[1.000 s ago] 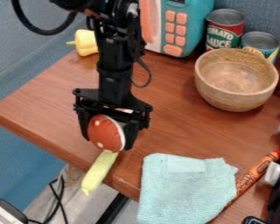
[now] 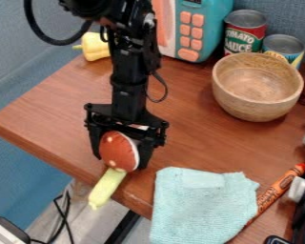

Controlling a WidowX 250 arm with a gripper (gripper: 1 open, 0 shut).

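Note:
The black gripper point(image 2: 123, 143) is low over the front-left part of the wooden table, its fingers around a round orange-red object point(image 2: 117, 151) with a white edge. A pale yellow elongated piece point(image 2: 107, 186) extends below that object, out over the table's front edge. Whether this piece is joined to the red object I cannot tell.
A wooden bowl point(image 2: 257, 93), two cans point(image 2: 244, 30) and a teal toy microwave point(image 2: 187, 27) stand at the back right. A light blue cloth point(image 2: 204, 205) and an orange crayon point(image 2: 280, 191) lie at the front right. The left of the table point(image 2: 60, 110) is mostly clear.
The gripper and the red object have shifted very slightly over the last second; the rest looks unchanged.

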